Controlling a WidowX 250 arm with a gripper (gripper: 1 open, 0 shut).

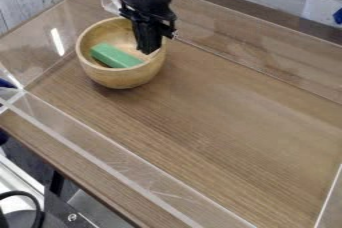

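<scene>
A round wooden bowl (100,72) stands at the upper left of the table, holding a green block (116,58) that lies inside it. My black gripper (147,46) is at the bowl's back right rim, above and right of the green block, pointing down. Its fingertips are small in the view; the fingers look shut, with nothing visible between them.
The wooden table (214,142) is clear across the middle, right and front. Black cables (24,208) are at the lower left corner. A blue and white object (323,7) is at the upper right edge.
</scene>
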